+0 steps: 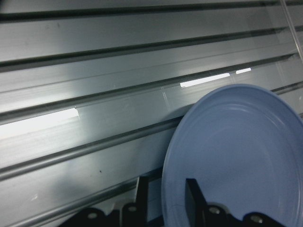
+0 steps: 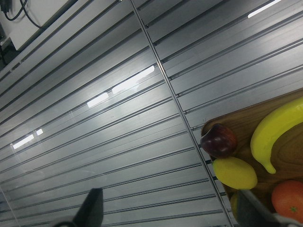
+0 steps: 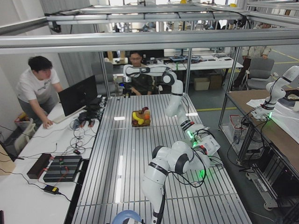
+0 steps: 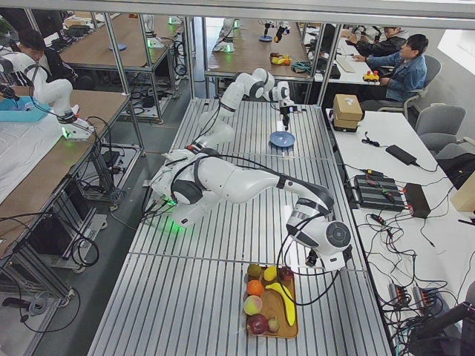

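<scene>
A blue plate [image 1: 236, 146] fills the lower right of the left wrist view; my left gripper is at its rim, fingers apart with the rim between or below them. My right gripper is open above the table, beside a wooden tray [image 2: 289, 146] of fruit: a banana [image 2: 270, 132], dark red apple [image 2: 218, 140], lemon [image 2: 234, 172], orange [image 2: 289, 198] and several others, some partly hidden. The camera right view shows the tray [image 4: 286, 326] at the near end and the plate [image 4: 282, 139] at the far end.
The slatted metal table [image 4: 163, 297] is otherwise largely clear. Side desks with a monitor [image 3: 77, 95], electronics and cables line one side; two people are at the desks. Both white arms reach over the table, with cables hanging near the tray.
</scene>
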